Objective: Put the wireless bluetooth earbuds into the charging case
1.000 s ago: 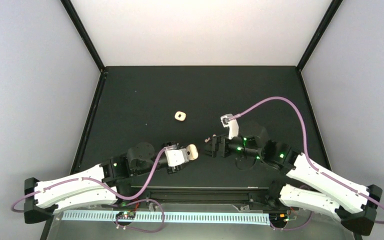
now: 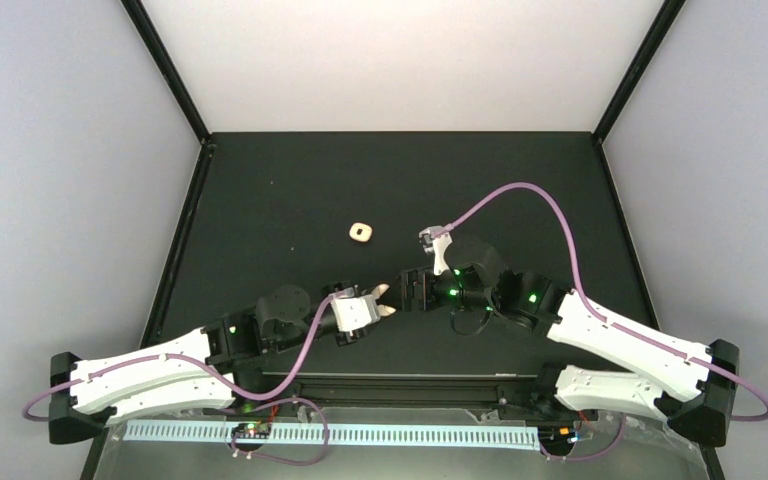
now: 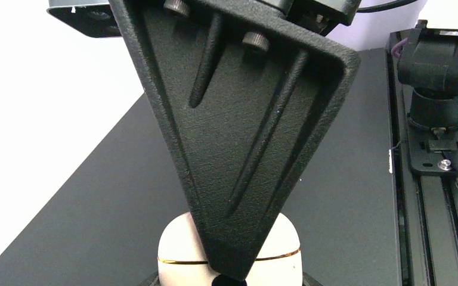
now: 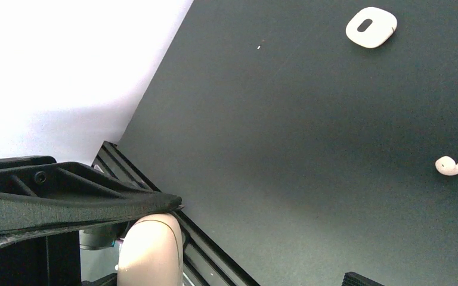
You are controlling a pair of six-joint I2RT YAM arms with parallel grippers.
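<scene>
The white charging case (image 3: 179,271) is held in my left gripper (image 2: 373,305), which is shut on it, its dark fingers across the case's front. My right gripper (image 2: 408,290) is open right beside the case. In the right wrist view my left gripper's finger (image 4: 83,196) reaches over the case's rounded end (image 4: 149,250). A white earbud (image 4: 453,164) lies loose on the black table; in the top view it is hidden by the right gripper.
A white square ring-shaped piece (image 2: 360,232) lies on the middle of the table (image 2: 290,190). The back and sides of the table are clear. A rail runs along the front edge.
My right arm has moved left, bringing its gripper up to the case in my left gripper. The left arm has barely moved.
</scene>
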